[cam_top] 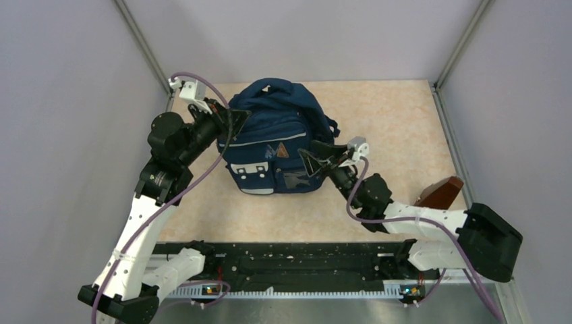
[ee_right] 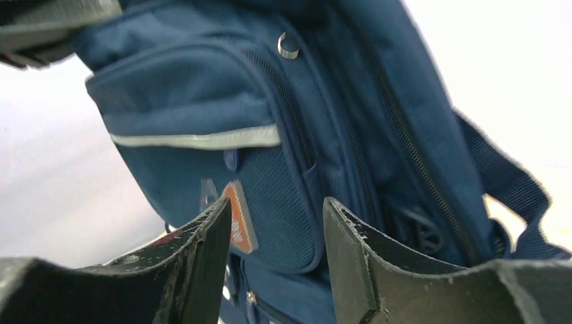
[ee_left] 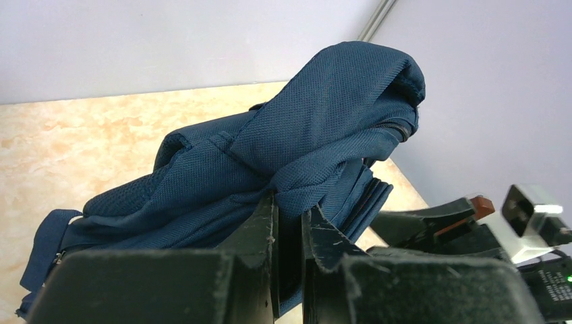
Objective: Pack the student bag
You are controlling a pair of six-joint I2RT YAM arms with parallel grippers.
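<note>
The navy student bag (cam_top: 276, 128) is at the table's middle left, its front pockets facing the near edge. At the bag's upper left, my left gripper (cam_top: 240, 123) is shut on a fold of its fabric; the left wrist view shows the cloth (ee_left: 324, 128) pinched between the fingers. Over the bag's right front hovers my right gripper (cam_top: 312, 154), part open. Seen from the right wrist, nothing is held between its fingertips, and the bag's zipped side and front (ee_right: 202, 169) lie beyond them. The bag's inside is hidden.
A brown, wedge-shaped object (cam_top: 440, 194) sits at the table's right edge, beside the right arm. Bare tabletop (cam_top: 391, 115) stretches to the right of the bag and along its near side. Walls enclose the back and both sides.
</note>
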